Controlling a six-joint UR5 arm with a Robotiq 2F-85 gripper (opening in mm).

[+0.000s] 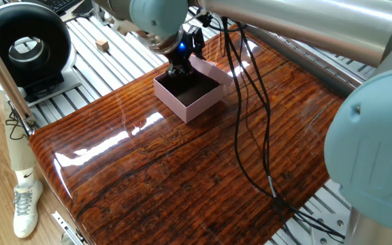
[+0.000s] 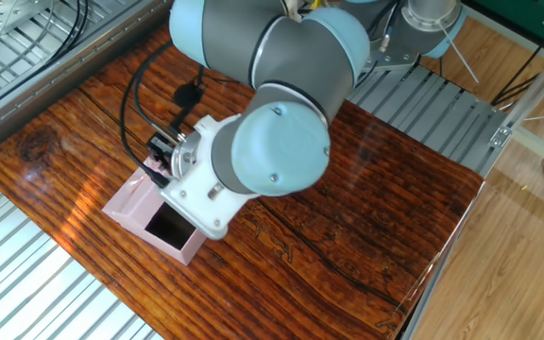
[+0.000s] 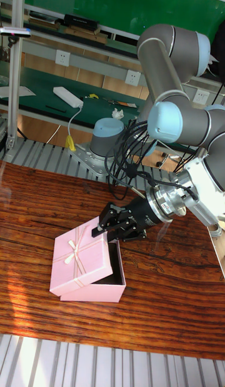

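A pink box (image 1: 186,109) rests on the glossy wooden table, partly uncovered, with its dark inside showing. Its pink lid (image 3: 80,251), tied with a pale ribbon bow (image 3: 74,256), sits askew across the box and leaves a gap along one side. My black gripper (image 3: 112,231) reaches in at the lid's edge beside this gap, and one fingertip (image 3: 97,231) overlaps the lid's top. Whether the fingers are closed on the lid is not clear. From exterior view 2, the wrist covers most of the gripper, above the box's open part (image 2: 170,227).
Black cables (image 1: 267,129) hang from the arm down over the table. A small wooden block (image 1: 102,45) and a black ring-shaped device (image 1: 27,47) stand off the table on the slatted surface. Much of the wooden tabletop (image 1: 162,184) is clear.
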